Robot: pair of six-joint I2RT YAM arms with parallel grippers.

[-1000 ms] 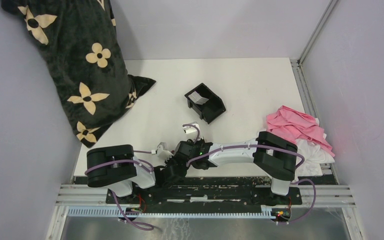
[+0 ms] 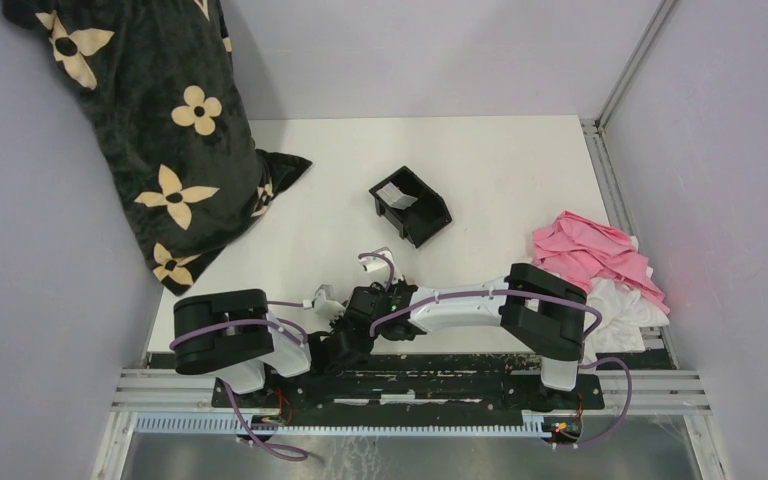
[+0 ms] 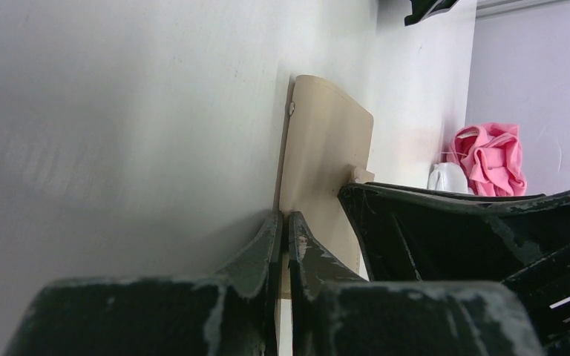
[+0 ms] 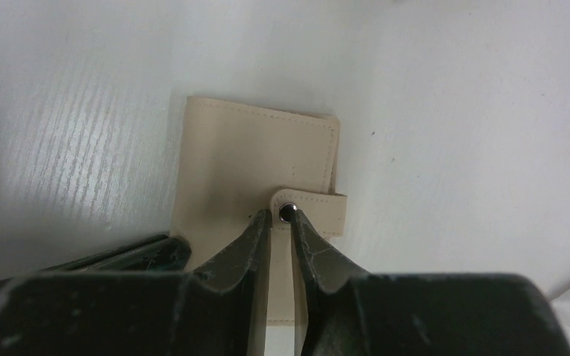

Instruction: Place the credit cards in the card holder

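Note:
A beige card holder (image 3: 326, 133) (image 4: 245, 156) lies flat on the white table, mostly hidden by the arms in the top view. My left gripper is shut on the holder's near long edge. My right gripper is at the snap flap (image 4: 315, 209), part open, its fingertips either side of the dark metal snap; whether it holds the flap is unclear. A black open box (image 2: 427, 215) holds pale flat items (image 2: 396, 195), too small to identify surely as cards.
A dark flowered cloth (image 2: 170, 150) covers the back left. Pink cloth (image 2: 590, 250) and white cloth (image 2: 620, 315) lie at the right. The table's back middle around the box is clear; both arms crowd the front middle.
My right arm has shifted very slightly to the left in the top view. The left arm and the box have not visibly moved.

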